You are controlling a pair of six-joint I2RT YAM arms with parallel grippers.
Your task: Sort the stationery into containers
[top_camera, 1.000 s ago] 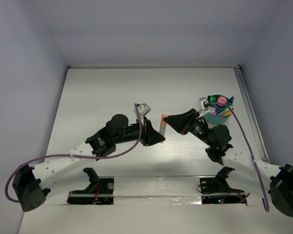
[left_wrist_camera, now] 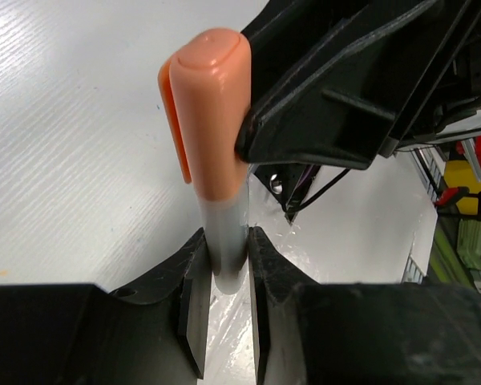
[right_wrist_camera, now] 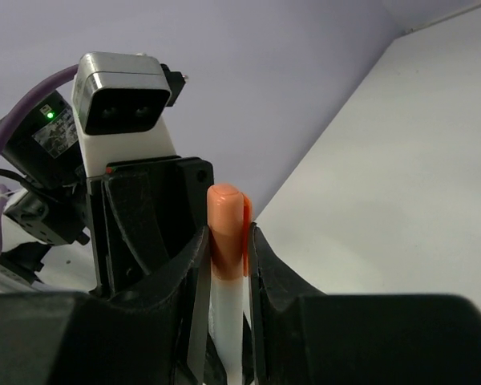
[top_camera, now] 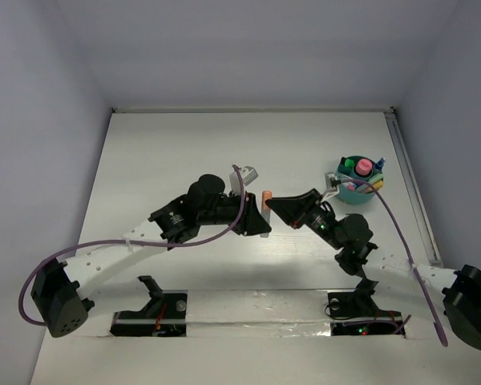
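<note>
An orange-capped pen with a pale barrel [top_camera: 266, 200] stands upright between the two grippers over the middle of the table. My left gripper is shut on the pale barrel, low on the pen. My right gripper is at the orange cap [left_wrist_camera: 212, 112], its fingers close around it; whether they press on it is unclear. At the right of the top view, a teal container [top_camera: 346, 196] holds several items, among them a pink one, green ones, blue and yellow ones.
The white table [top_camera: 168, 144] is clear at the left and back. The teal container is beside the right arm. Walls enclose the table at the back and sides.
The left arm has moved slightly up and to the right in the top view. The pen has turned more upright, and the right gripper has shifted slightly left with it.
</note>
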